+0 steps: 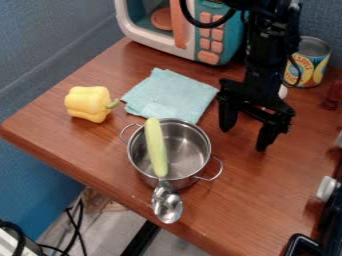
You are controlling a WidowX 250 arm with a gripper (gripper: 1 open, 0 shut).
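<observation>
My black gripper [245, 130] hangs over the right middle of the wooden table, right of a steel pot [187, 165], with its fingers apart and no object visible between them. In the pot is a pale yellow-green long object [156, 147], and a large steel spoon [167, 206] rests at its front, reaching outside. A light blue cloth [170, 94] lies behind the pot, and a yellow pepper [90, 104] sits to the left.
A toy microwave [215, 40] stands at the back. A can [306, 65] is at the back right, with a small dark red bottle [333, 97] near it. A dark appliance [314, 230] occupies the right front edge.
</observation>
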